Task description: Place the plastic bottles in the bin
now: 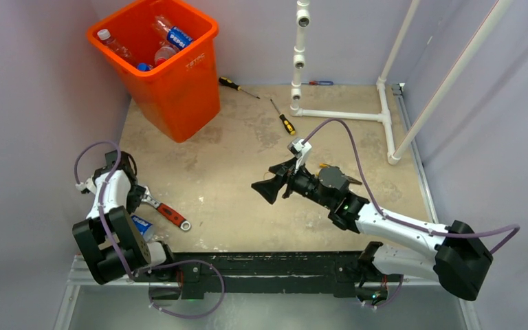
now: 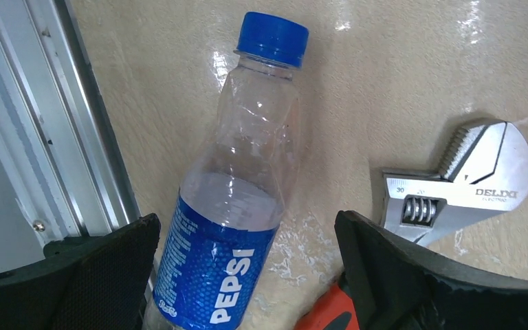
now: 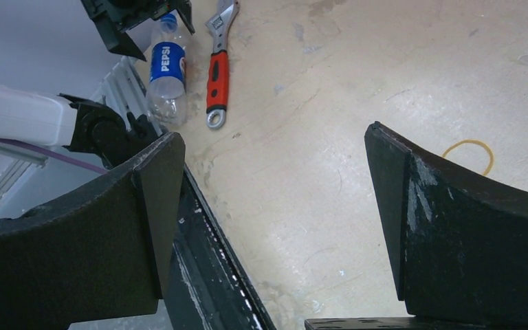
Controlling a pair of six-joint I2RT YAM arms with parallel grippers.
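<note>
A Pepsi bottle with a blue cap lies on the floor at the left, also seen in the right wrist view (image 3: 168, 62). My left gripper stands open over it, the bottle lying between and below its fingers. In the top view the left arm hides much of the bottle (image 1: 141, 225). The orange bin (image 1: 175, 103) at the back left holds several plastic bottles. My right gripper (image 1: 268, 180) is open in mid-floor with nothing between its fingers.
An adjustable wrench (image 1: 172, 214) lies right beside the bottle. Screwdrivers (image 1: 285, 120) lie near the bin, and a white pipe frame (image 1: 344, 115) stands at the back right. The middle floor is clear apart from a yellow rubber band (image 3: 467, 142).
</note>
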